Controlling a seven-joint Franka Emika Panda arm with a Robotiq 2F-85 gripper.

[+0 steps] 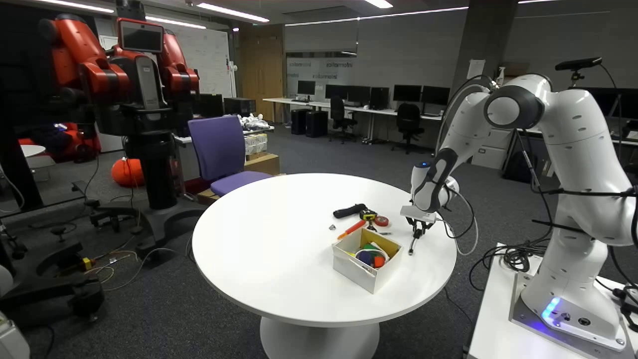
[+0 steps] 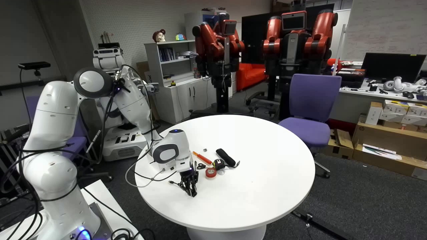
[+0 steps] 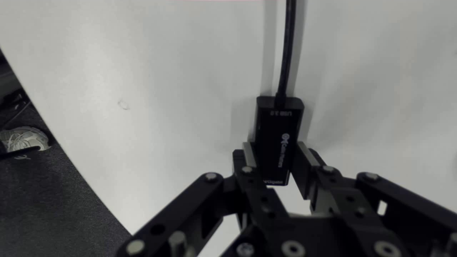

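Note:
A black USB 3.0 adapter with a short black cable lies lengthwise between the fingers of my gripper in the wrist view. One pad is against its left side and the other is close along its right, so the fingers are shut on it. In exterior view 1 the gripper is low at the table's right side, and the cable end points toward the front. The adapter body is mostly hidden by the fingers in both exterior views.
Beside the gripper stands an open white box with coloured items inside. Behind it lie an orange screwdriver, a tape measure, red tape and a black object. The white table is bare on its left.

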